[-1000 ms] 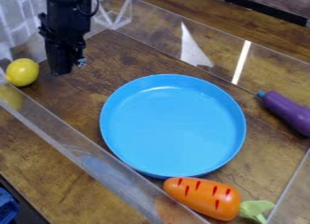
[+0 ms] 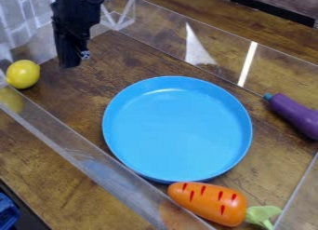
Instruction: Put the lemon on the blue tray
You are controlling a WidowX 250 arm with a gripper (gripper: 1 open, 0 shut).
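The yellow lemon (image 2: 22,74) rests at the left of the wooden surface, against the clear barrier. A large round blue tray (image 2: 177,131) lies in the middle, with nothing on it. My black gripper (image 2: 72,59) hangs at the upper left, to the right of the lemon and a little farther back, apart from it. Its fingers are small and dark here, so how wide they stand is unclear. No object shows at its tips.
An orange toy carrot (image 2: 209,203) lies by the tray's near edge, and a purple eggplant (image 2: 293,115) is at the right. Clear barrier walls (image 2: 93,164) bound the area. Bare wood (image 2: 93,99) separates the lemon from the tray.
Over the last second the gripper has shifted slightly up in the view, away from the lemon's level. Lemon, tray, carrot and eggplant are where they were.
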